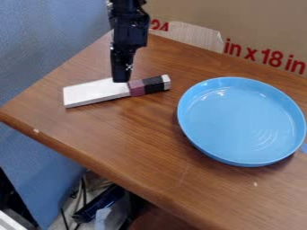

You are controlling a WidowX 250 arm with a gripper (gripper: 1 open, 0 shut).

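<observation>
My black gripper (121, 70) hangs from the top of the view, its tip at or just above a long white object (90, 92) with a dark red band and black section at its right end (153, 84). The object lies on the wooden table, left of a round blue plate (240, 121). I cannot tell whether the fingers are open or shut, or whether they touch the object.
A cardboard box (246, 27) with red lettering stands along the back. The table's (144, 153) near-left edge drops to clutter below. The table is clear in front of the white object.
</observation>
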